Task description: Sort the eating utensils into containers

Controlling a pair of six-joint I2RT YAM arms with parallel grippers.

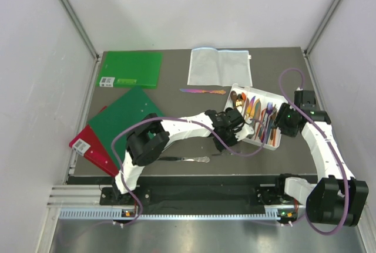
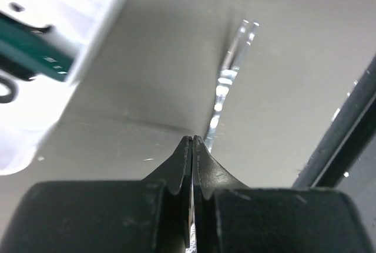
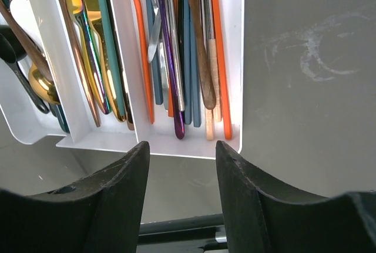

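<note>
My left gripper is shut low over the table, and nothing shows held between its fingertips. A slim silver utensil [image 2: 226, 80] with a split end lies on the table under and ahead of those fingertips, part of it hidden by them. The white divided tray [image 3: 242, 59] holds sorted utensils: a purple one [image 3: 170, 59], orange ones [image 3: 143, 47] and gold ones [image 3: 106, 47] among them. Over the tray's near edge, my right gripper stands part open, its gap empty. A silver-handled knife [image 1: 185, 159] and a rainbow-coloured knife [image 1: 202, 91] lie outside the tray.
A clear zip bag [image 1: 220, 67] lies at the back. Green folder [image 1: 132, 68] and red folder [image 1: 94, 150] occupy the left side, with another green one on top of the red. A purple cable [image 1: 176, 119] runs along the left arm. The table right of the tray is bare.
</note>
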